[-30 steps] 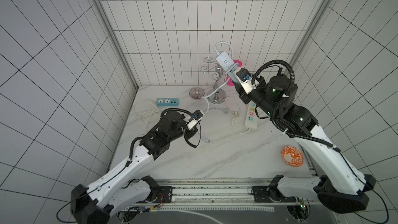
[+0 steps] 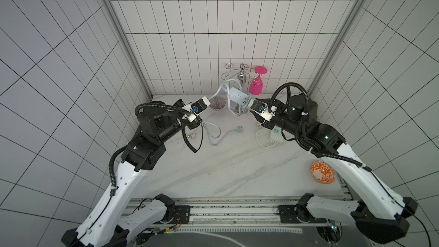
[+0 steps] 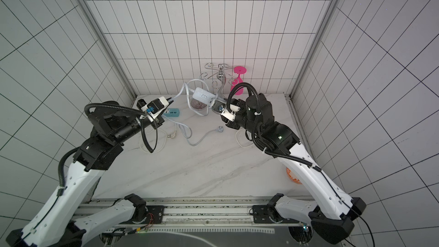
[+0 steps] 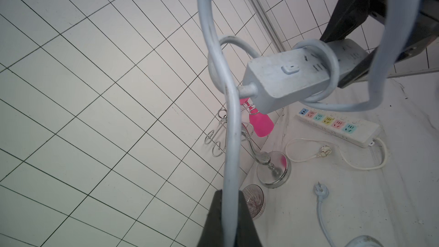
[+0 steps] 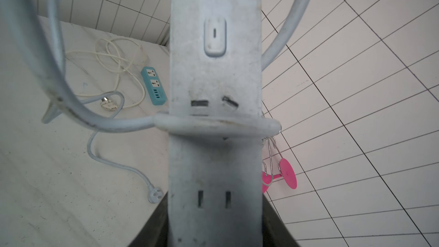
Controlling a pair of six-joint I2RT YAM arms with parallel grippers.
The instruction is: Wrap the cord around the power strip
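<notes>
The white power strip [image 5: 215,77] is up in the air, tilted, with my right gripper shut on one end, a finger on either side. One turn of the white cord [image 4: 331,64] crosses the strip's socket face. From the strip's free end the cord arcs around, and a length of it runs down into my left gripper, which is shut on it. In the top left view, the left gripper stands left of the strip with cord spanning between. Its tail lies on the table, ending in a plug [image 2: 239,129].
A chrome stand [image 4: 273,169] with a pink goblet [image 4: 260,123] and a glass bowl [image 4: 253,200] stand close behind. A blue strip [image 5: 154,86] and a multicoloured strip [image 4: 338,125] lie on the table. An orange plate [image 2: 322,172] sits front right; the table's front is otherwise clear.
My left gripper has risen and moved left with the cord. The right one has moved lower, the strip still in it and now more level.
</notes>
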